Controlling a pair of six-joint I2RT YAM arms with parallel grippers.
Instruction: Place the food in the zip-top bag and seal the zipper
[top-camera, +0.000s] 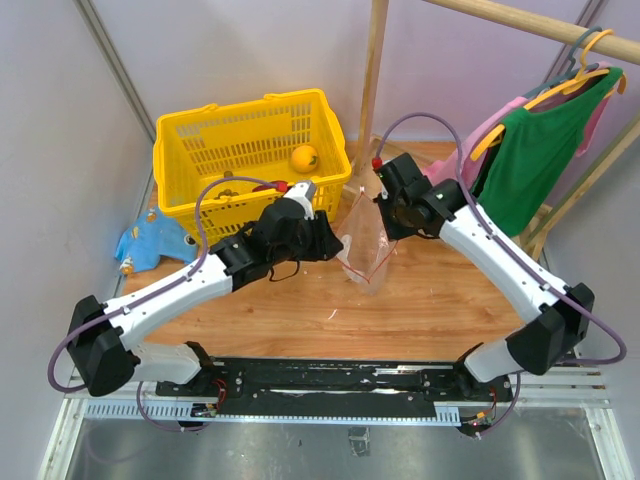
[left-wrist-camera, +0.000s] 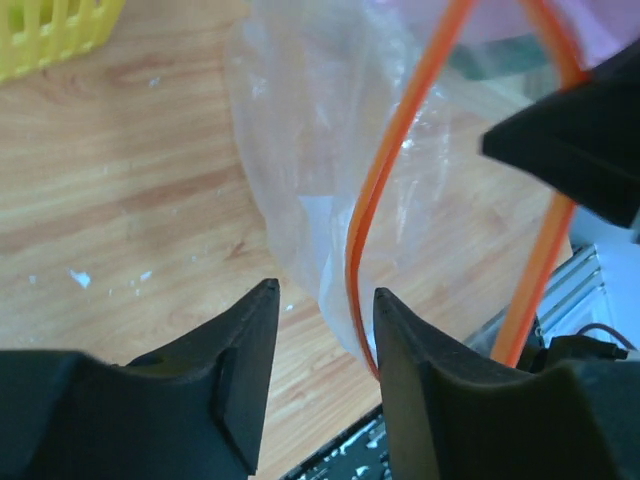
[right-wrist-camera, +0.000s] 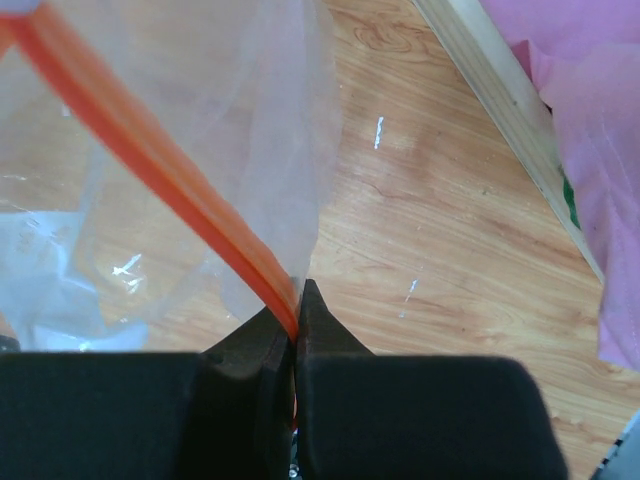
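Observation:
The clear zip top bag (top-camera: 368, 255) with its orange-red rim hangs spread between my two grippers above the wooden table. In the left wrist view, my left gripper stands part open. The orange rim (left-wrist-camera: 362, 235) passes between its fingers, close against the right-hand finger (left-wrist-camera: 408, 365). My right gripper is shut on the other side of the bag's rim, pinching the orange strip (right-wrist-camera: 200, 200) at its tips. No food shows inside the bag. An orange fruit (top-camera: 304, 158) lies in the yellow basket (top-camera: 250, 117), alongside small brown pieces (top-camera: 228, 175).
The basket stands close behind my left arm. A blue plush toy (top-camera: 153, 240) lies at its left. On the right, a wooden rack holds a green garment (top-camera: 545, 150) and pink clothing (right-wrist-camera: 610, 150) close to my right arm. The front of the table is clear.

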